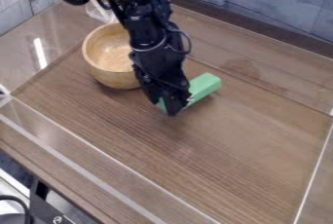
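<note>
The black robot arm reaches down from the top to its gripper [166, 104], low over the middle of the wooden table [228, 169]. A green block [197, 89] lies at a slant at the gripper, partly hidden behind it. The gripper appears shut on the block, though the fingertips are dark and small.
A round tan bowl [107, 53] sits just left of the arm, partly behind it. A clear plastic object [104, 9] is at the upper left. The right and front of the table are clear.
</note>
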